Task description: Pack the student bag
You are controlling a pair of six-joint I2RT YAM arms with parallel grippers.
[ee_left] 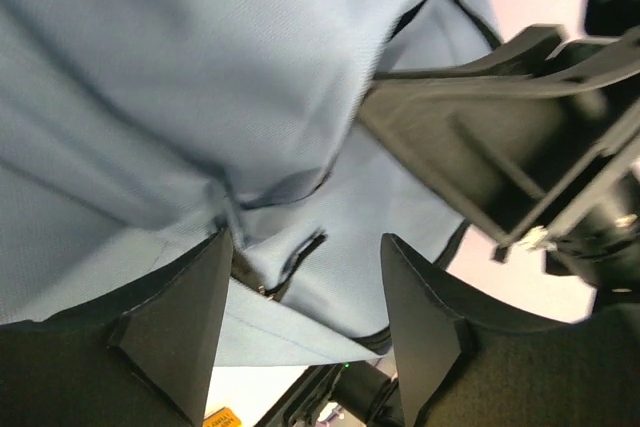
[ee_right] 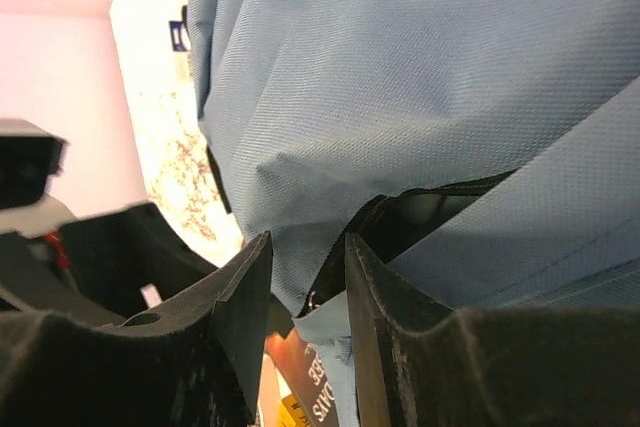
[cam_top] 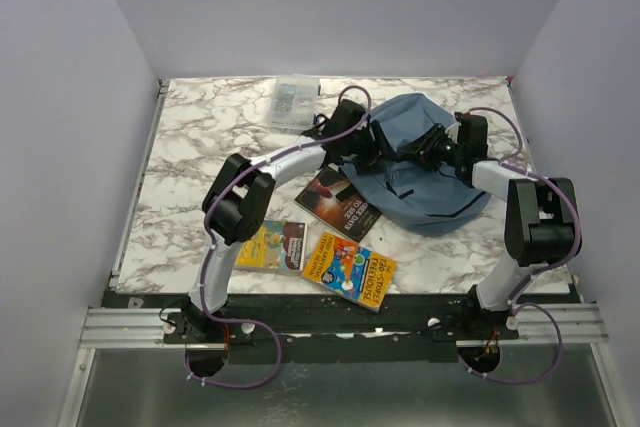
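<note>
The blue-grey bag lies crumpled on the right half of the table. My left gripper hangs over its upper-left part, fingers wide apart above the fabric near a black-lined opening. My right gripper is at that opening from the right, its fingertips part open around a fold of fabric and dark edge; whether it grips cannot be made out. The books and a yellow book lie left of and in front of the bag.
A clear plastic case lies at the back. The left part of the marble table is bare. The two arms' tips are close together over the bag.
</note>
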